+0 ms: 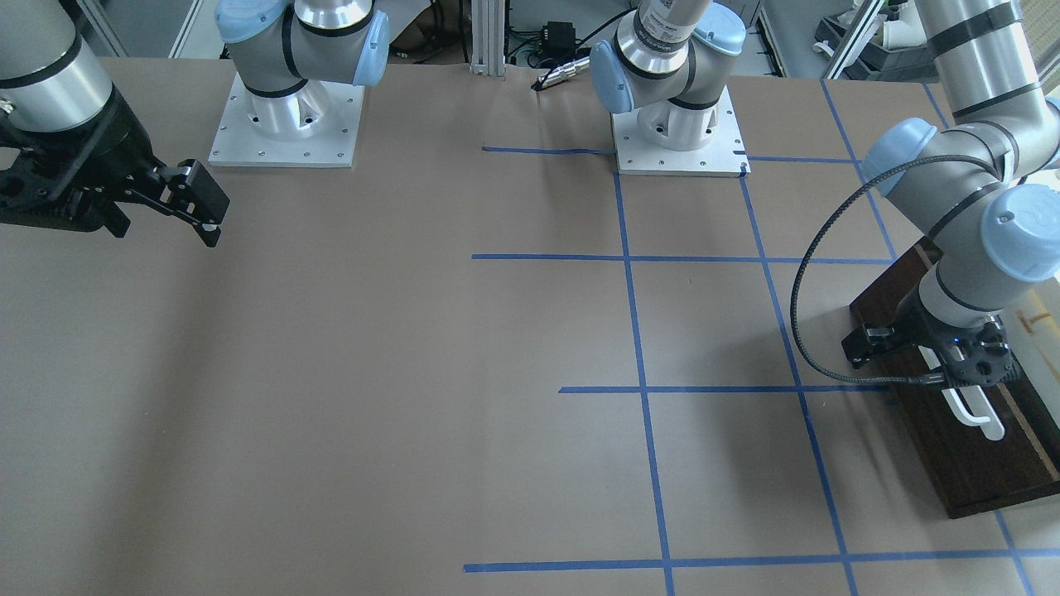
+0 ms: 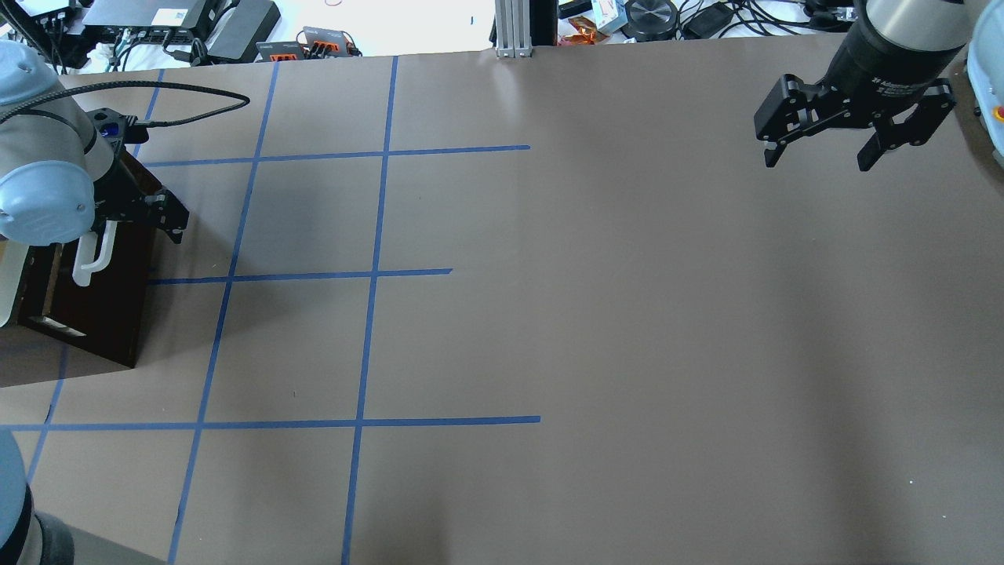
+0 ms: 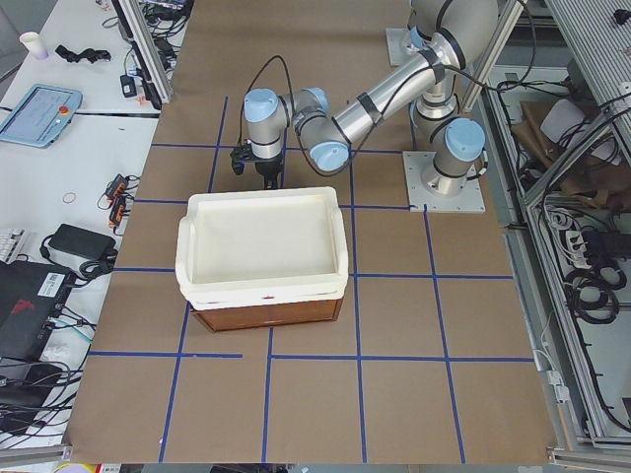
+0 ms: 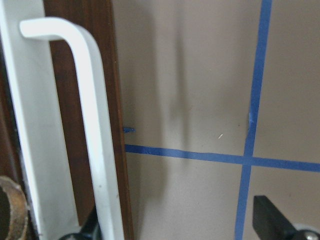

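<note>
A dark wooden box [image 1: 949, 467] with a white handle [image 1: 969, 407] sits at the right in the front view; the left view shows its white top [image 3: 261, 246]. My gripper [image 1: 904, 348] is down at the handle, over the box's side. In the left wrist view the handle [image 4: 97, 135] runs down the left side to one dark finger at the bottom, while the other finger [image 4: 272, 225] is at the lower right, well clear over the floor. The gripper looks open; whether it touches the handle I cannot tell.
Other arms stand at the back of the front view, and another black gripper [image 2: 819, 165] hangs at the top right of the top view. The taped floor [image 1: 715, 467] beside the box is clear. Cables and equipment lie beyond the edges.
</note>
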